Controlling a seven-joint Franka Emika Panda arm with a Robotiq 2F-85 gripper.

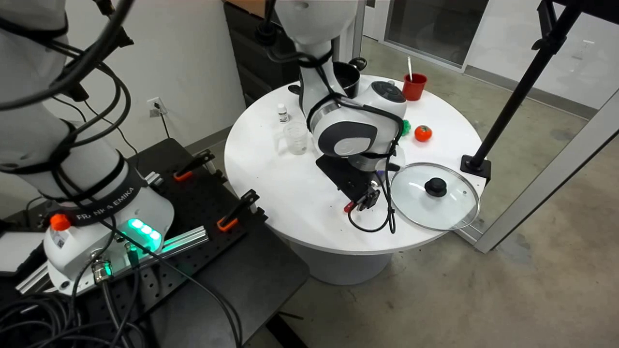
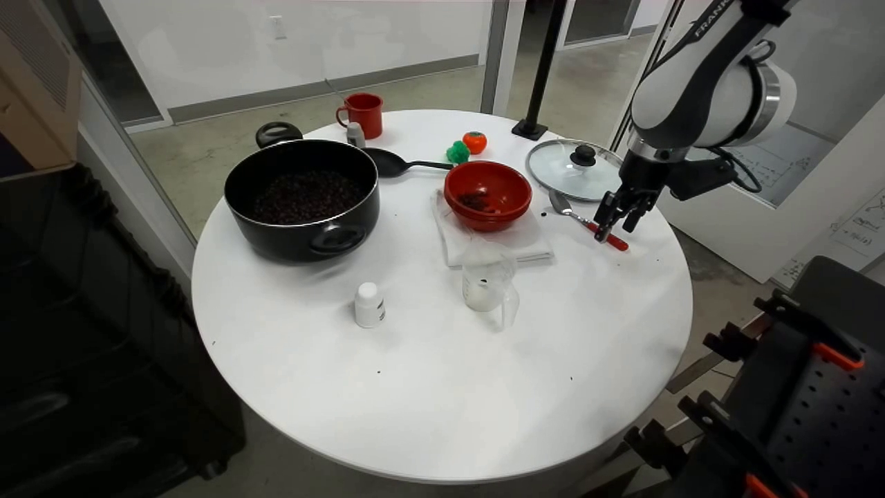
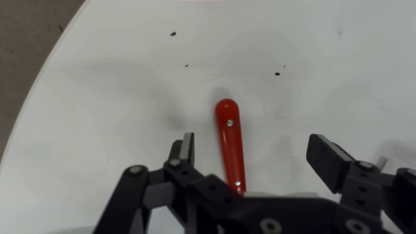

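Observation:
A spoon with a red handle (image 2: 615, 241) lies flat on the white round table, its metal bowl (image 2: 559, 202) pointing toward the red bowls. In the wrist view the red handle (image 3: 232, 144) runs between the two fingers, nearer the left one, with clear gaps on both sides. My gripper is part open around it, touching neither side. Its fingers point down close over the handle in the second exterior view. Part of the spoon beyond the handle is hidden under the gripper body in the wrist view.
A glass lid (image 2: 572, 170) lies close beside the gripper. Stacked red bowls (image 2: 487, 195) rest on a white cloth (image 2: 531, 247), near a clear measuring cup (image 2: 489, 278). A black pot (image 2: 303, 199) stands farther off. The table's front is mostly clear.

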